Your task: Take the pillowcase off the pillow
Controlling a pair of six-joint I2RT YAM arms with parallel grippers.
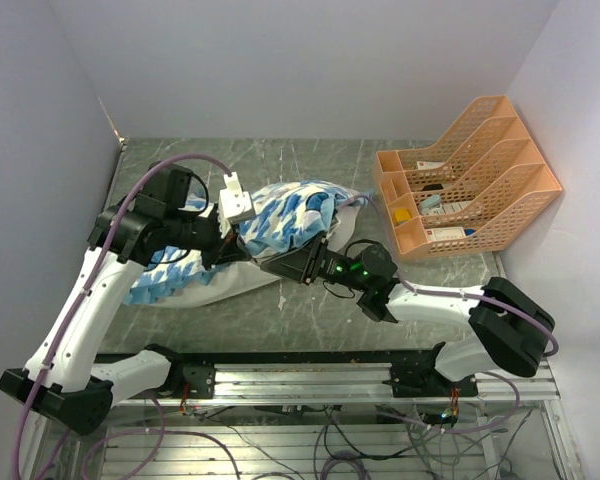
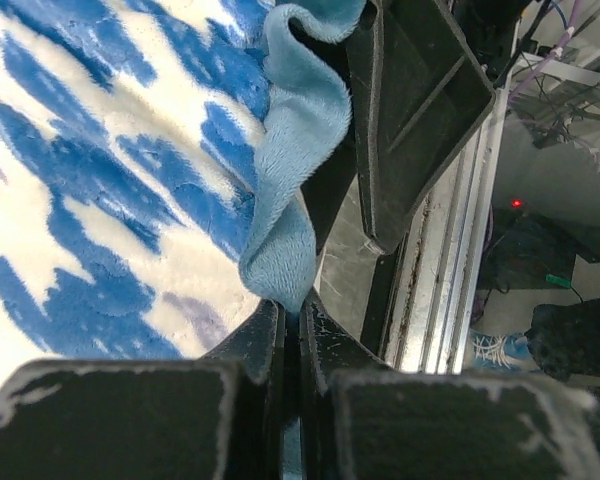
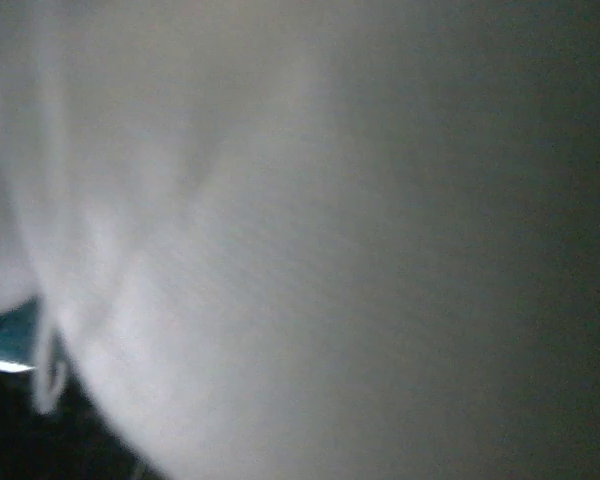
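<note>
The blue-and-white patterned pillowcase point(image 1: 280, 215) lies bunched over the white pillow point(image 1: 245, 284), whose lower side and right end show bare. My left gripper point(image 1: 242, 260) is shut on the pillowcase's plain blue hem point(image 2: 285, 240), pinched between its tips in the left wrist view. Close by on the right, my right gripper point(image 1: 285, 268) reaches in at the pillowcase's front edge. Its dark fingers point(image 2: 405, 120) stand apart beside the hem in the left wrist view; whether cloth lies between them is unclear. A blurred pale surface, probably the pillow point(image 3: 230, 270), fills the right wrist view, without fingers showing.
An orange organizer point(image 1: 470, 180) with small items stands at the right. The grey marbled table point(image 1: 280, 325) is clear in front of the pillow, down to the metal rail point(image 1: 300, 375). Both grippers are very close together.
</note>
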